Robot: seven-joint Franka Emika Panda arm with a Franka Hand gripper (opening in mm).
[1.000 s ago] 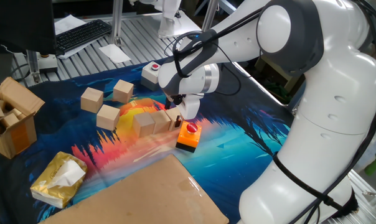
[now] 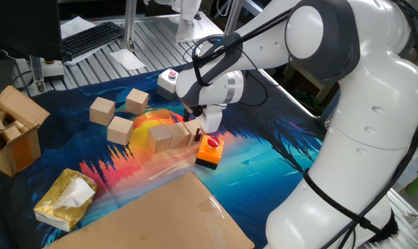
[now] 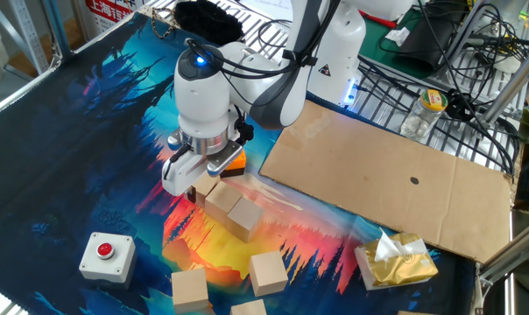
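Three wooden blocks stand in a touching or nearly touching row: an end block, a middle block and another end block. My gripper is low over the row's end nearest the orange button box, pointing down. A dark finger shows against that end block; the hand hides much of the block and the other finger. Whether the fingers press on it is not visible. Apart from the row are three loose blocks.
A white box with a red button stands on the colourful cloth. Also around are a gold tissue pack, a carton of blocks and a flat cardboard sheet. Dark cloth beyond the row is clear.
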